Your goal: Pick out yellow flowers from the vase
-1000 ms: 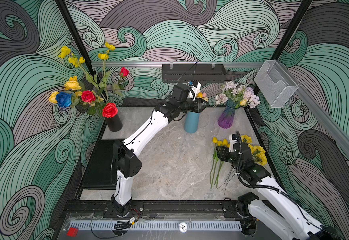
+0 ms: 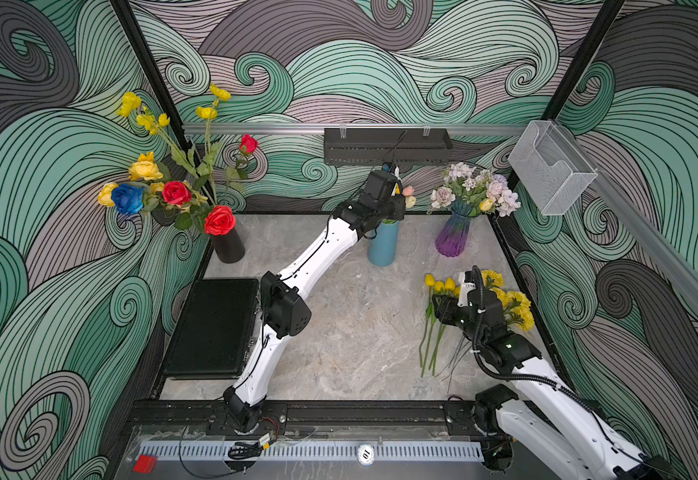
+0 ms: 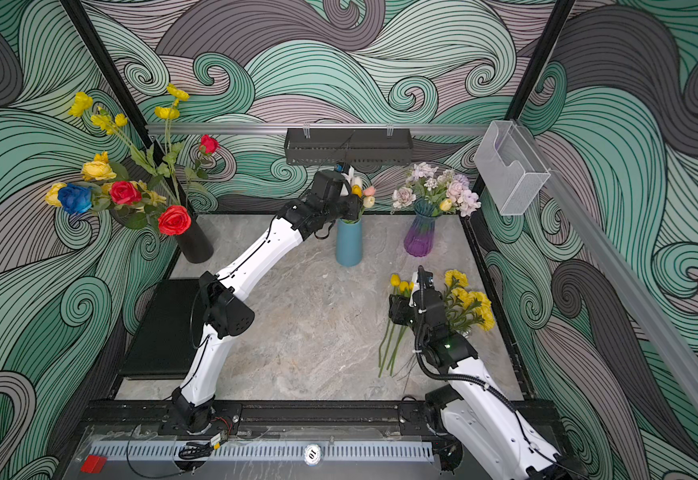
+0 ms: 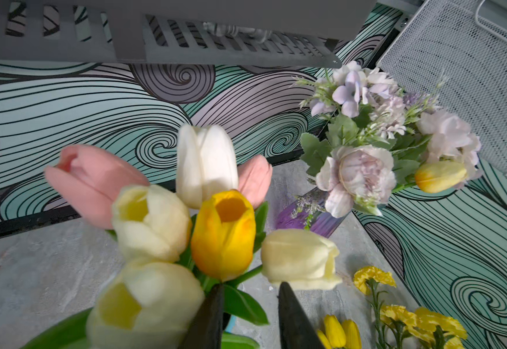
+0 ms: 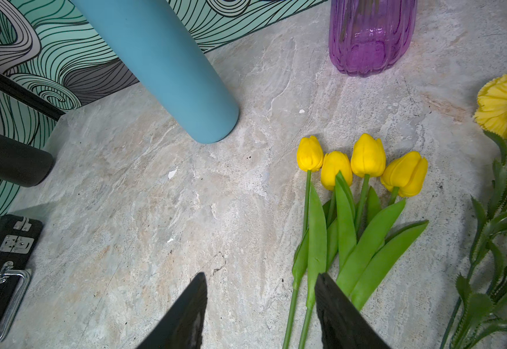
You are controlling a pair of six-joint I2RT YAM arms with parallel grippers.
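Note:
My left gripper is part open above the blue vase (image 2: 382, 246), low among its tulips. In the left wrist view a yellow tulip (image 4: 224, 238) sits just above the fingertips, surrounded by cream (image 4: 148, 224), white and pink blooms. My right gripper stands open over several yellow tulips (image 5: 368, 154) lying on the table, with nothing between its fingers. A yellow bud (image 4: 439, 174) is among pale flowers in the purple vase (image 5: 369, 40). A black vase (image 2: 229, 248) at left holds yellow, red and blue flowers.
Yellow frilled flowers (image 5: 500, 101) lie at the table's right. A black case (image 2: 209, 328) is at the front left, a wire basket (image 2: 549, 168) at the upper right and a black shelf (image 2: 387, 144) behind the vases. The table's middle is bare.
The left arm has reached further toward the back, its gripper lowering and shifting slightly over the blue vase's flowers. The right arm is almost unchanged.

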